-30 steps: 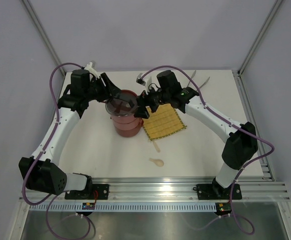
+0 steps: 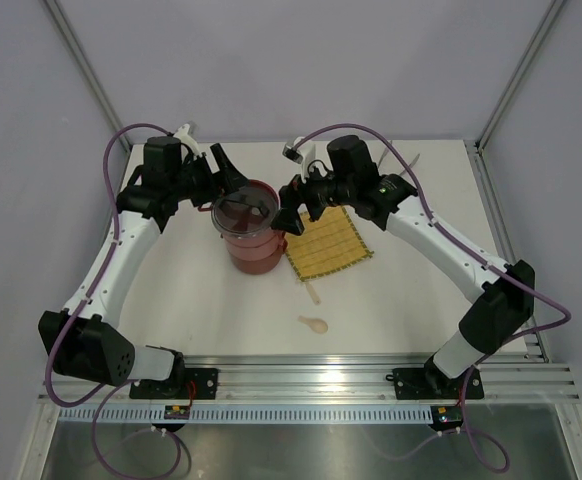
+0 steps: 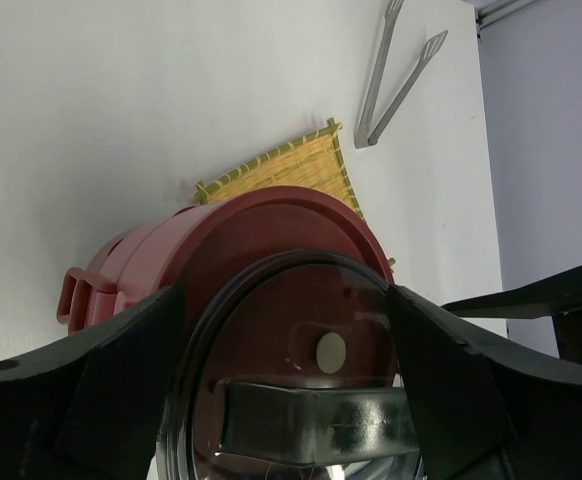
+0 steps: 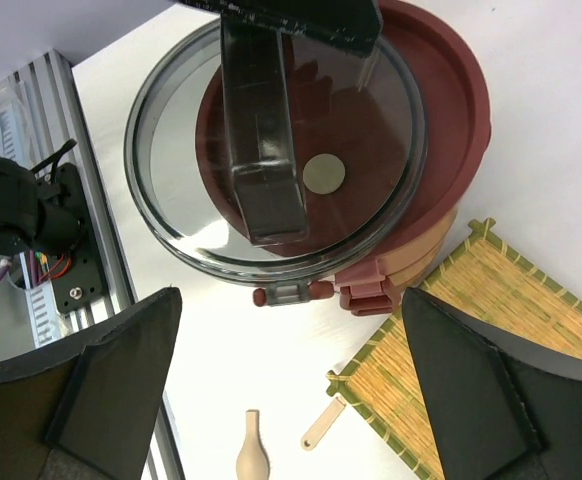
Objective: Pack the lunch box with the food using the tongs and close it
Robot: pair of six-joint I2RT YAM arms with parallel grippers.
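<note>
A stacked red lunch box point(image 2: 256, 255) stands left of center, its glass lid point(image 2: 233, 217) with a dark handle point(image 4: 261, 180) sitting askew on the top tier in both wrist views. My left gripper point(image 2: 223, 170) is open over the lid's back left. My right gripper point(image 2: 290, 209) is open at the right side of the box, with the lid's clasp point(image 4: 289, 294) and the red side handle showing beyond its fingers.
A bamboo mat point(image 2: 326, 245) lies right of the box, with metal tongs point(image 3: 376, 90) behind it. A wooden spoon point(image 2: 313, 324) and another light utensil point(image 4: 321, 425) lie in front. The front table is mostly clear.
My right gripper has moved slightly right, and its arm has shifted outward. The left gripper has opened, its fingers spread apart at the lid.
</note>
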